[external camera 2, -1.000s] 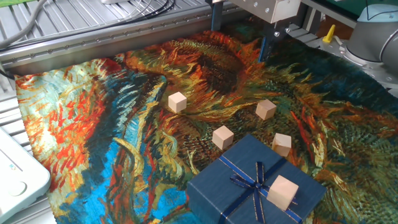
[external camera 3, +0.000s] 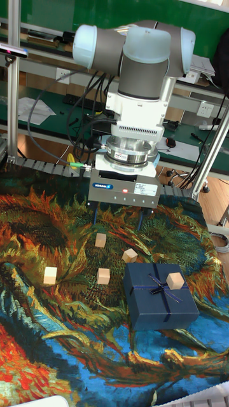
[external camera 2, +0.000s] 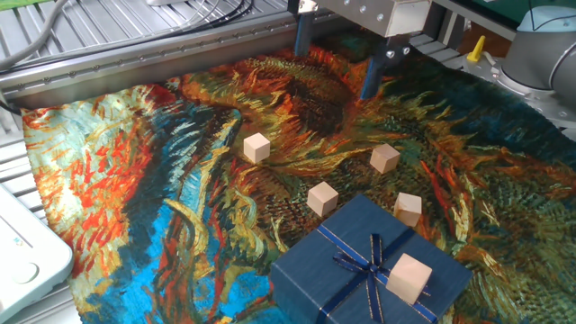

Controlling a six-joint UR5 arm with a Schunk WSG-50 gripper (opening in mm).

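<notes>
My gripper is open above the far part of the cloth, its two fingers wide apart and only cloth showing between them. Exterior view 3 has the gripper behind the cubes. Several plain wooden cubes lie apart on the cloth: a left one, a far right one, a middle one and one close to the box's far corner. Another wooden cube rests on the lid of a dark blue gift box, beside its ribbon bow.
A painted, multicoloured cloth covers the table. Metal framing borders its far left side. A white device occupies the left edge, and a small yellow cone is at the back right. The cloth's left side is otherwise clear.
In exterior view 2 my gripper has shifted slightly left and lower in the picture during the last second. The cubes and the box have stayed put.
</notes>
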